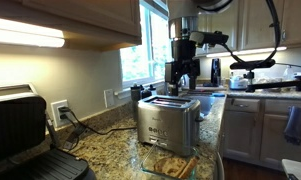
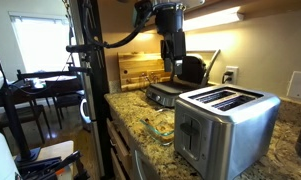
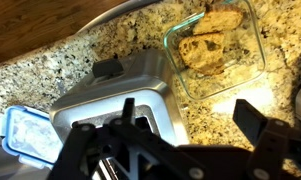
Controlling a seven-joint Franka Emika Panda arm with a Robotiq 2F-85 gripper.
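A silver toaster (image 1: pixel 163 128) stands upright on the granite counter, its two long slots (image 2: pixel 230 100) facing up. In front of it lies a square glass dish (image 3: pixel 192 88) holding pieces of bread (image 3: pixel 202 50). Above the toaster hangs my gripper (image 1: pixel 184 82), pointing down and clear of it. In the wrist view its fingers (image 3: pixel 252 122) stand wide apart, one over the toaster and the other over bare counter beside the dish. Nothing is held between them. The toaster's slots are empty.
A black grill press (image 1: pixel 18 130) stands open at the counter's left, near a wall outlet (image 1: pixel 60 112) with a cord. Cabinets (image 1: pixel 95 15) overhang the wall side. A blue-rimmed clear lid (image 3: pixel 30 135) lies beyond the toaster. The counter ends at the front edge.
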